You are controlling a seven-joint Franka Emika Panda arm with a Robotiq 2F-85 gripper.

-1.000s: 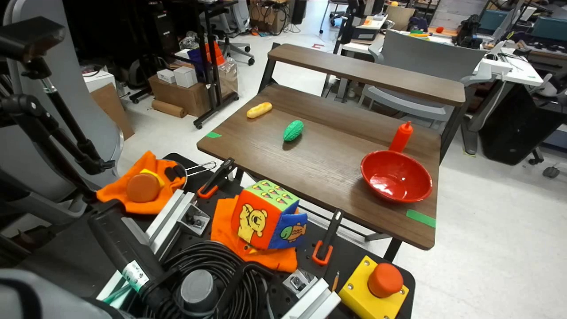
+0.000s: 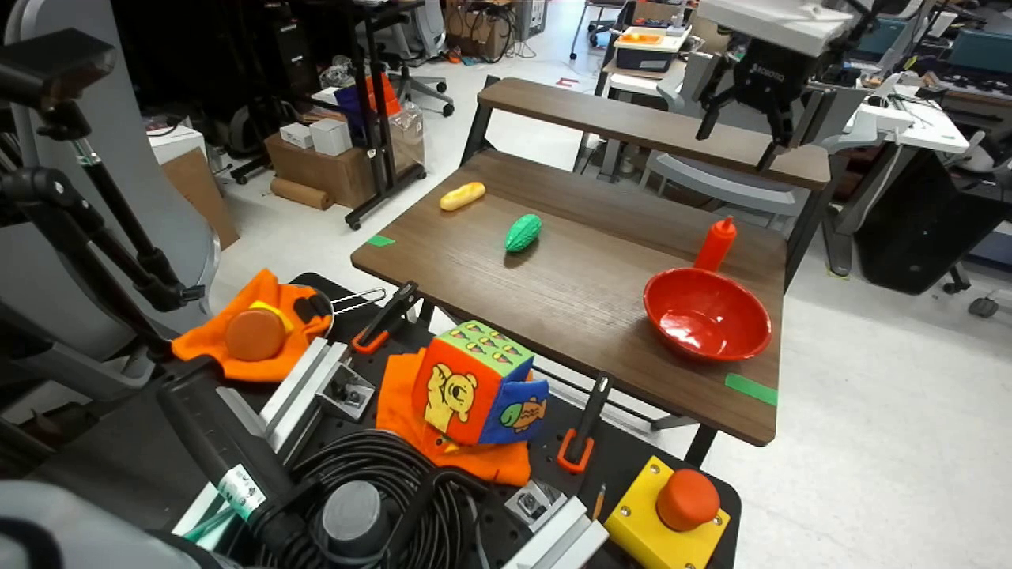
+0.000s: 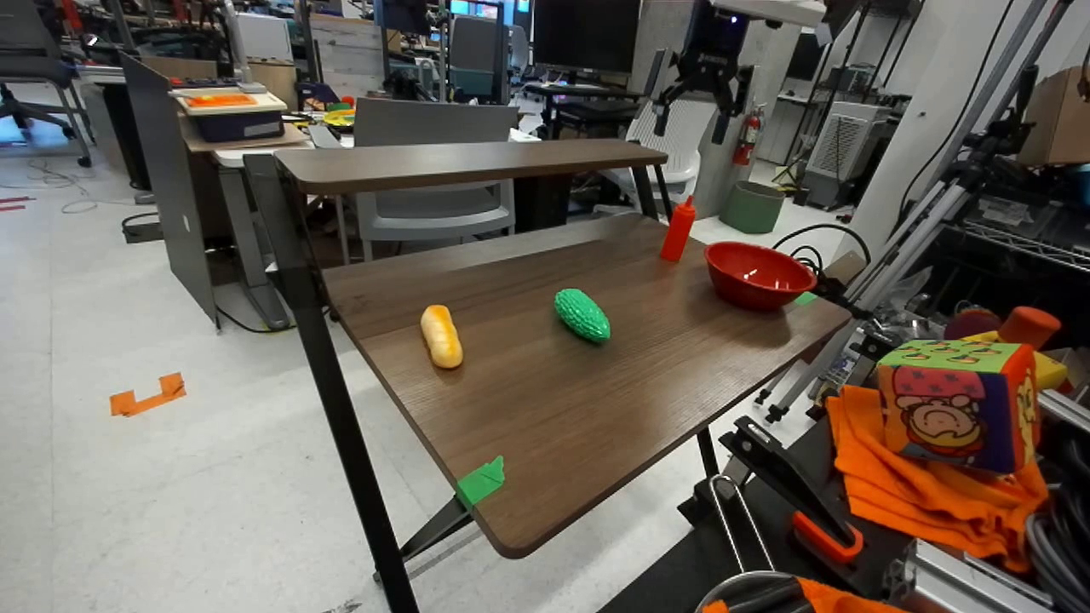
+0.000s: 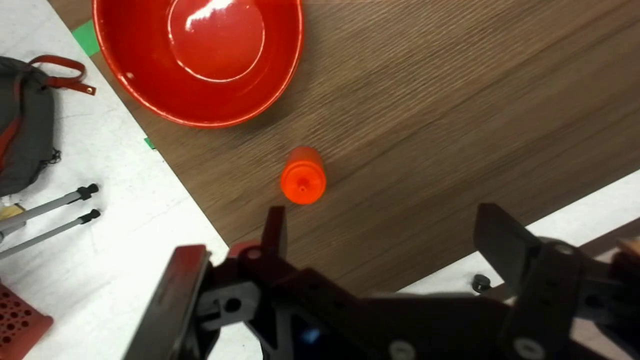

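My gripper [image 2: 738, 142] is open and empty, high above the back right of the brown table [image 2: 588, 256]. In the wrist view its fingers are spread wide, and an upright red squeeze bottle [image 4: 303, 177] stands beyond them, nearer the left finger [image 4: 275, 231]. A glossy red bowl [image 2: 707, 313], empty, sits just in front of the bottle. Toward the table's middle lies a green, bumpy vegetable-like toy [image 3: 582, 315]. A yellow bread-like toy [image 3: 441, 336] lies farther left. Nothing touches the gripper.
A raised brown shelf [image 2: 655, 128] runs along the table's back edge, close below my gripper in exterior view 1. Clamps, a soft picture cube [image 2: 479, 384] and cables crowd the black stand in front. The table's centre front is bare.
My gripper has come into exterior view 1 at the upper right, where it was absent before in that spot. The bottle, bowl and toys have stayed in place.
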